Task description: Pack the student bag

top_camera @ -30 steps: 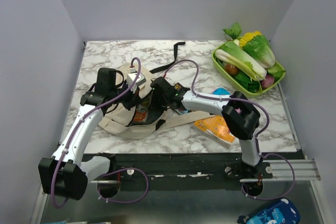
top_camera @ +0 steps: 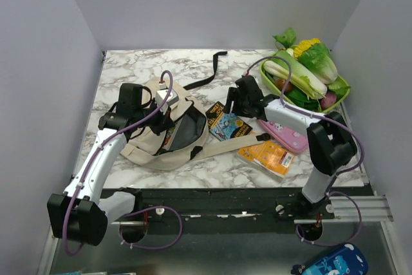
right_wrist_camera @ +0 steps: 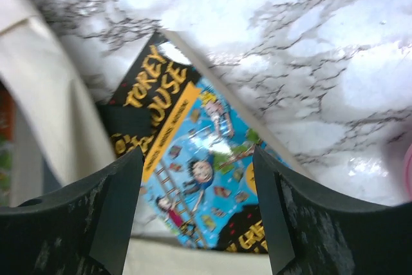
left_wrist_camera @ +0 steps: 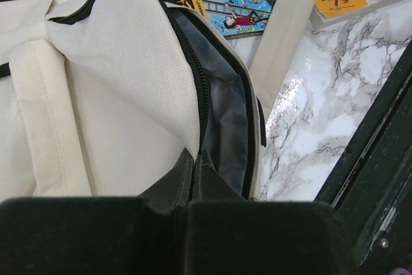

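Note:
The cream backpack (top_camera: 138, 141) lies on the marble table at left, its zipped mouth spread and dark grey lining (left_wrist_camera: 226, 111) showing. At the mouth's edge my left gripper is shut on the cream zippered flap (left_wrist_camera: 132, 49). Part of a book (right_wrist_camera: 6, 143) shows inside the bag. Over the blue and black storybook (right_wrist_camera: 199, 165) my right gripper stands open, empty between its fingers, the book lying flat on the table. An orange book (top_camera: 267, 158) and a pink case (top_camera: 284, 135) lie further right.
A green basket (top_camera: 344, 94) of vegetables fills the back right. A cream strap (top_camera: 222, 147) crosses the table from the bag toward the orange book. A black strap lies at the back middle of the table. A blue pouch (top_camera: 335, 263) lies below the table's front edge.
My right gripper has come out of the bag's mouth and moved right, to above the blue and black storybook. The left arm and the bag flap have stayed put.

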